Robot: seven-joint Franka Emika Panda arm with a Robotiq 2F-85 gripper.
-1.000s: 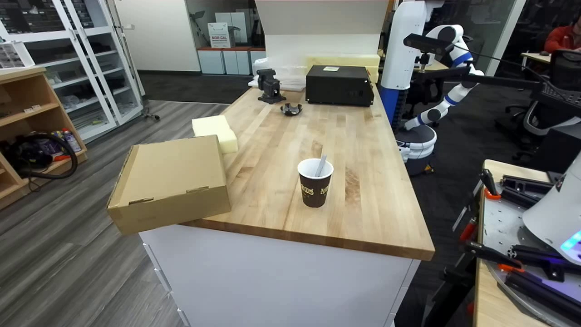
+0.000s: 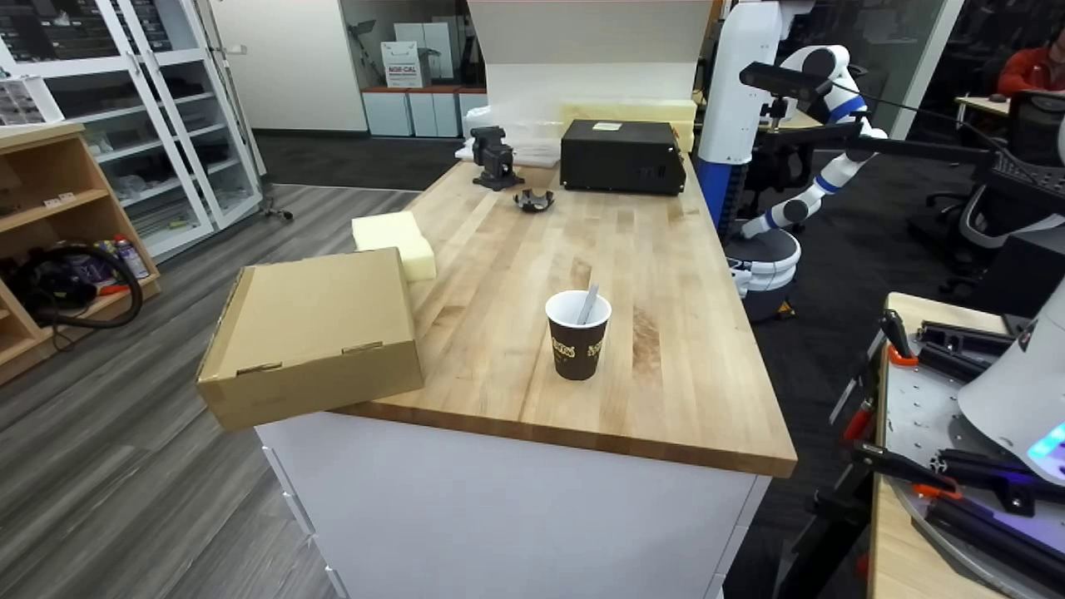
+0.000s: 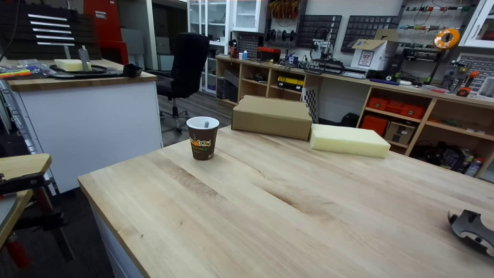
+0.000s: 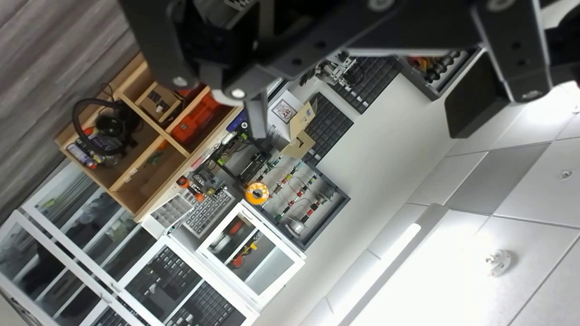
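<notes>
In the wrist view my gripper is open, its two dark fingers [image 4: 474, 103] far apart with only the distant wall and shelving behind the gap. It is raised and turned away from the table; neither exterior view shows it. A brown paper cup [image 2: 577, 344] with a white rim stands upright on the wooden table, also seen as the cup [image 3: 202, 143] in the other exterior view. A grey stick-like utensil [image 2: 589, 303] leans inside it, its lower end hidden.
A closed cardboard box [image 2: 314, 334] overhangs the table's left edge, beside a pale foam block [image 2: 397, 243]. Farther back are a black box [image 2: 621, 156], a black device [image 2: 494, 158] and a small dark curved part [image 2: 533, 200]. Bare tabletop [image 2: 689, 399] surrounds the cup.
</notes>
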